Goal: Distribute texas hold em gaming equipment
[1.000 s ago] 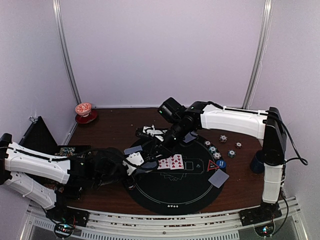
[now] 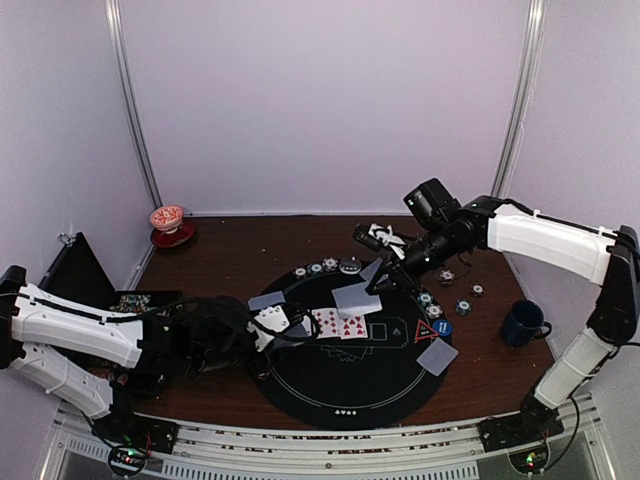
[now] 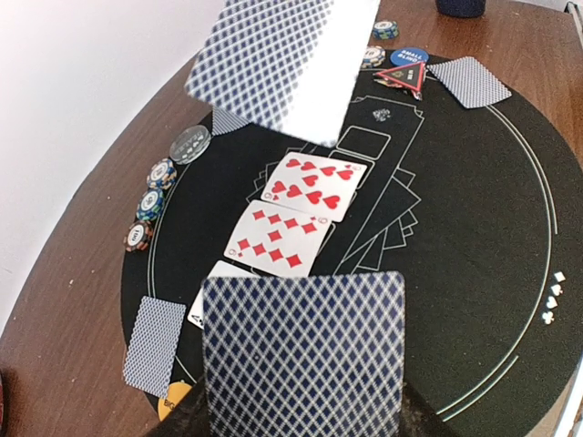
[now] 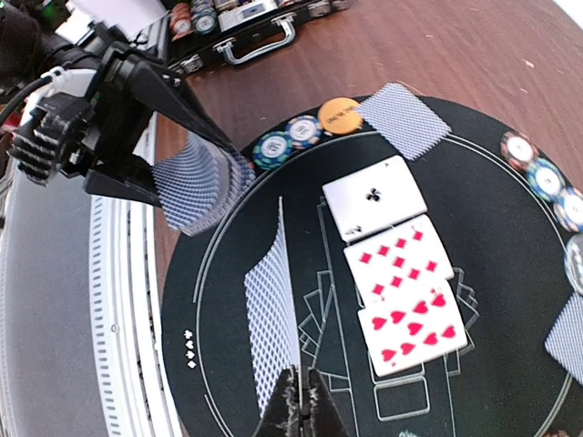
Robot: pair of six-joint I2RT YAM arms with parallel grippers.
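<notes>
My left gripper is shut on the card deck, whose blue checked back fills the lower middle of the left wrist view. In the right wrist view, my right gripper is shut on a card, seen nearly edge-on and slightly bent. From above, this card hangs over the mat near the face-up row, apart from the deck. That row holds an ace of clubs, a diamonds card and a hearts card on the black round mat.
Face-down cards lie on the mat at its right, left and back. Chips and an orange big blind disc line the rim. A dark mug stands right, a red bowl back left. The mat's front is clear.
My right gripper has moved away from the deck, to the right and back, taking one card along. The left arm and deck have stayed put. The face-up row is still partly hidden from above.
</notes>
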